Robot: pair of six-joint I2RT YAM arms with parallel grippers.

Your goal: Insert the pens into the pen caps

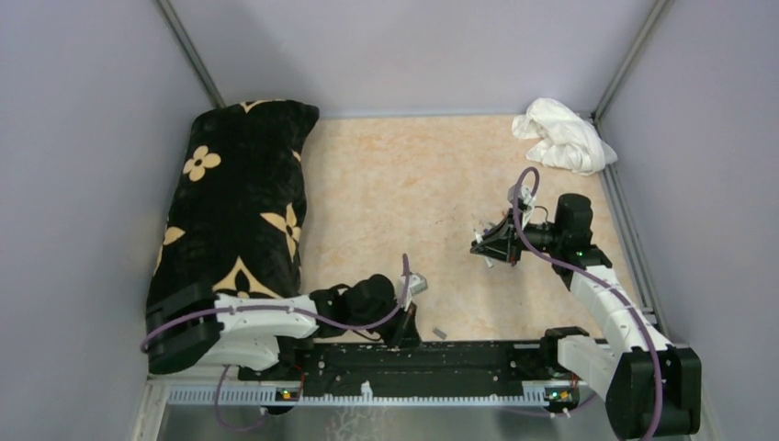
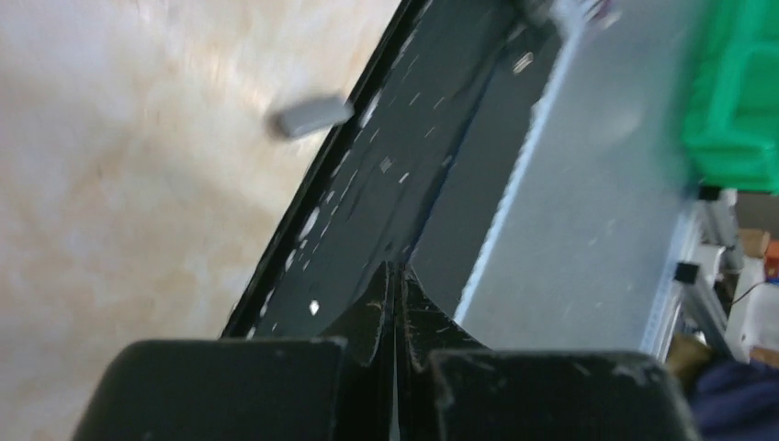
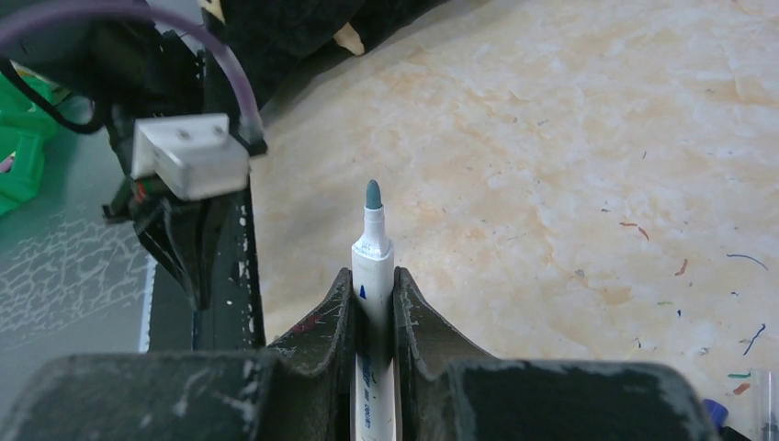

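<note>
My right gripper is shut on a white pen, held upright with its grey-teal tip bare, over the right part of the table. My left gripper is down at the table's front edge, shut with nothing visible between its fingers. A small grey piece lies on the table close by it; whether it is a cap cannot be told. A clear object and a blue one are partly seen at the right edge of the right wrist view.
A black patterned cushion fills the left side. A white cloth lies at the back right. The middle of the table is clear. Beyond the front edge is a dark strip, with green bins past it.
</note>
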